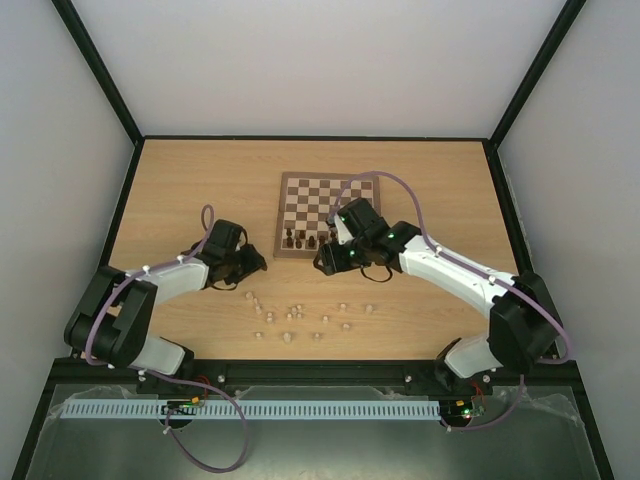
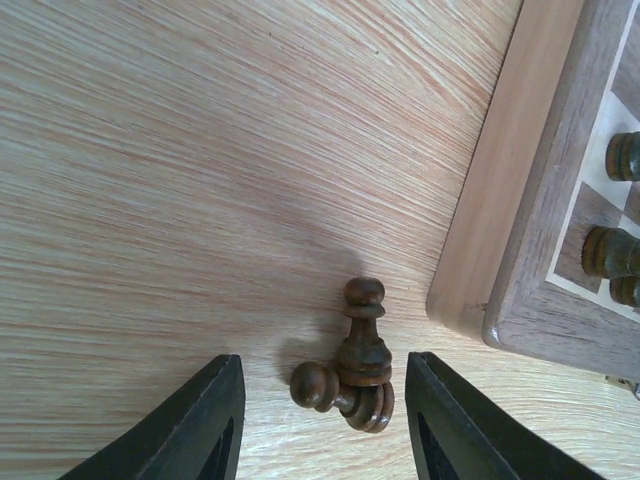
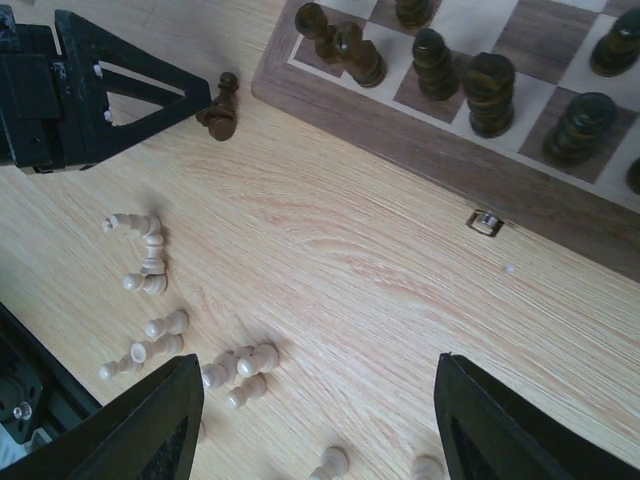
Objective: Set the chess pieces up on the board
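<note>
Two dark pawns lie on the table just off the board's corner, one dark pawn (image 2: 363, 345) partly over the other pawn (image 2: 315, 386). My left gripper stands open above them, with the pawns showing between and just past its fingertips; I see no grip on them. In the top view the left gripper (image 1: 262, 264) covers the pawns. My right gripper is open and empty over the table in front of the board (image 1: 282, 215). Several dark pieces (image 3: 490, 95) stand on the board's near rows.
Light pieces (image 3: 258, 360) are scattered over the table in front of the board, several of them lying down. The board's raised wooden edge (image 2: 500, 200) is close to the left gripper. A small metal clasp (image 3: 485, 222) sits on its near side. Behind the board the table is clear.
</note>
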